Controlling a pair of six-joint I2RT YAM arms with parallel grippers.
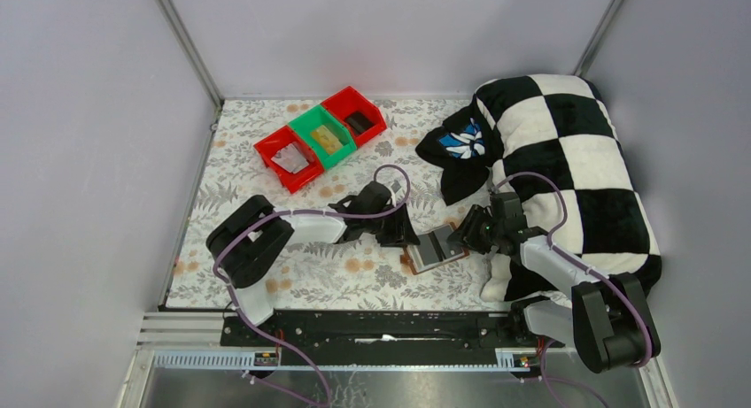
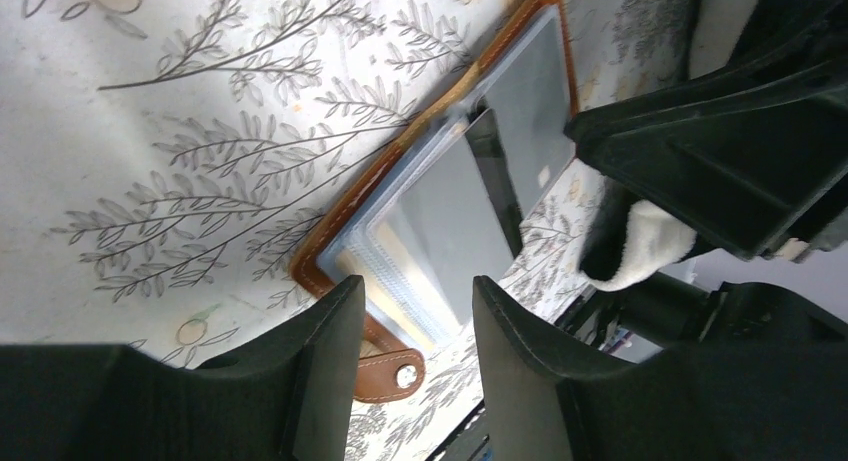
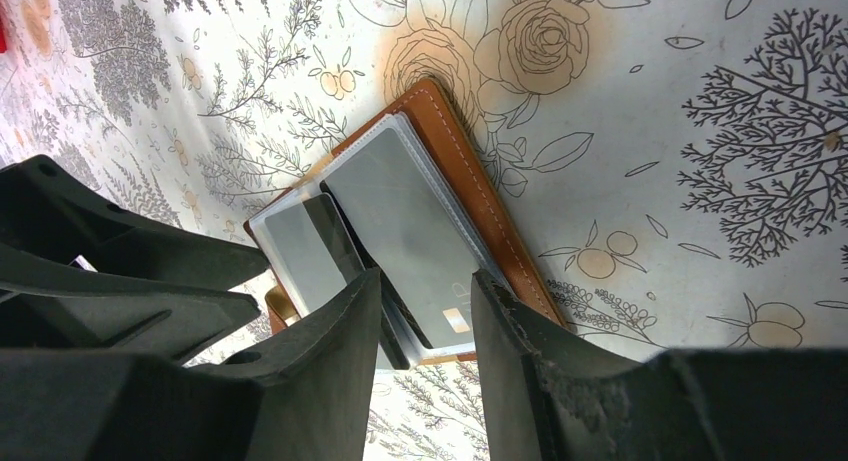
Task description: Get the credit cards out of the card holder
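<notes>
A brown leather card holder (image 2: 383, 377) with clear sleeves lies flat on the patterned table, grey cards (image 3: 400, 221) and a dark strip inside, as both wrist views show. Over one end is my left gripper, part open, its fingertips at the sleeve with nothing visibly held. My right gripper is over the other end, also part open, fingertips close above the cards and holder edge. In the top view the two grippers face each other across the holder.
Red and green bins (image 1: 316, 118) stand at the back left. A checkered cushion (image 1: 584, 160) fills the right side, with a dark cloth (image 1: 443, 173) beside it. The left part of the table is clear.
</notes>
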